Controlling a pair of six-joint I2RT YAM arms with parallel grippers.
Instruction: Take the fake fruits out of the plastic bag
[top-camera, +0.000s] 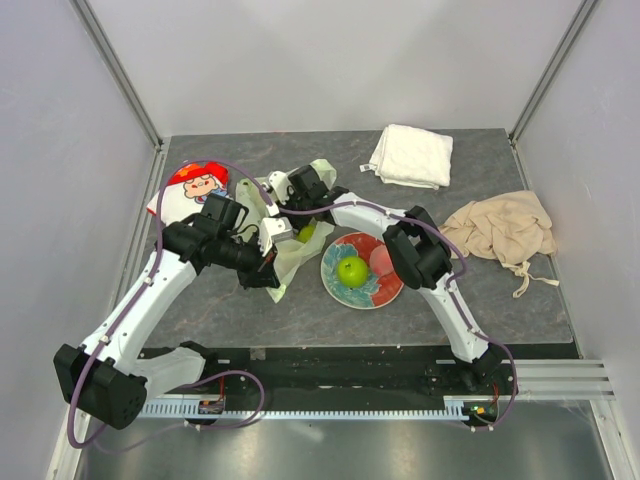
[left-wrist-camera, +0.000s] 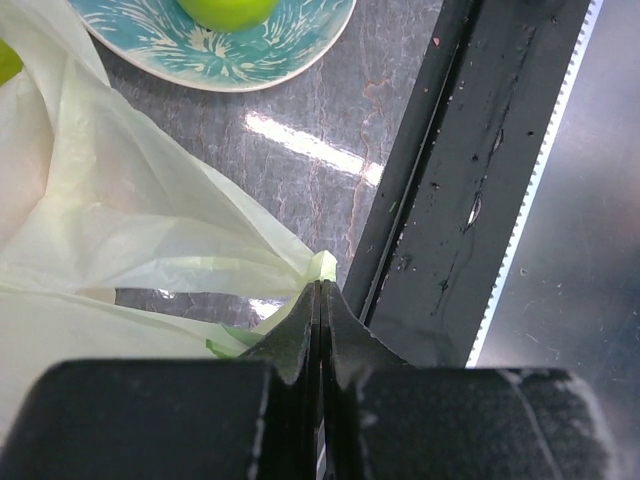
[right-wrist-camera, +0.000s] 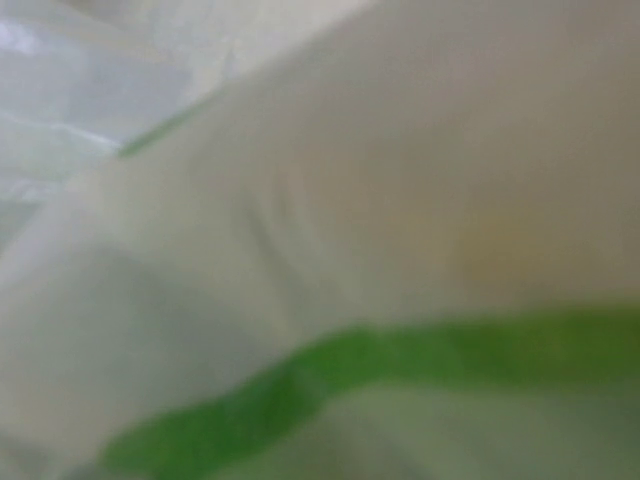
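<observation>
The pale plastic bag (top-camera: 292, 262) lies in the middle of the table, a yellow-green fruit (top-camera: 306, 232) partly visible inside. My left gripper is shut at the bag's front corner, the bag's thin edge at its tips. My right gripper (top-camera: 296, 210) is down in the bag's back part; its fingers are hidden, and the right wrist view shows only blurred plastic with a green stripe. The plate (top-camera: 348, 294) right of the bag holds a green apple (top-camera: 351, 271) and a pink fruit (top-camera: 381, 258).
A white cloth (top-camera: 412, 154) lies at the back right, a beige drawstring bag (top-camera: 500, 230) at the right, a printed item (top-camera: 180, 200) at the left. The table is clear along the front right.
</observation>
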